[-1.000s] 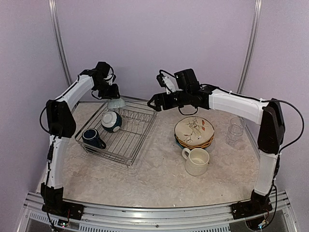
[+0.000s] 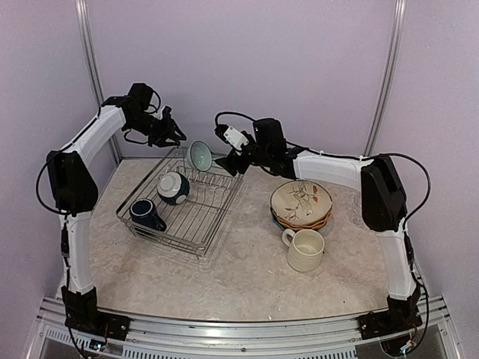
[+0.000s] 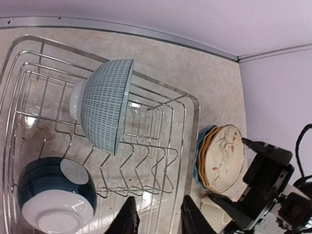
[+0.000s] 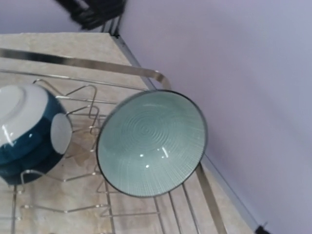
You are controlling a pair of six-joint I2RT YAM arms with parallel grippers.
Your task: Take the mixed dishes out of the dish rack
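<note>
A pale green patterned bowl (image 2: 199, 155) (image 3: 103, 105) (image 4: 151, 143) sits tilted on its side at the back of the wire dish rack (image 2: 221, 215). A dark teal and white bowl (image 2: 173, 188) (image 3: 57, 194) lies in the rack, with a dark mug (image 2: 147, 215) toward the front. My left gripper (image 2: 172, 137) is above the back left of the rack, apart from the bowl, open with nothing between its fingers. My right gripper (image 2: 228, 164) is just right of the pale bowl, open and empty.
Right of the rack stand stacked plates (image 2: 301, 202) and a cream mug (image 2: 304, 254). The counter's front middle is clear. Walls enclose the back and sides.
My left gripper has let go of the pale bowl and moved up and left; the bowl has tipped onto its side. My right gripper has moved left toward it.
</note>
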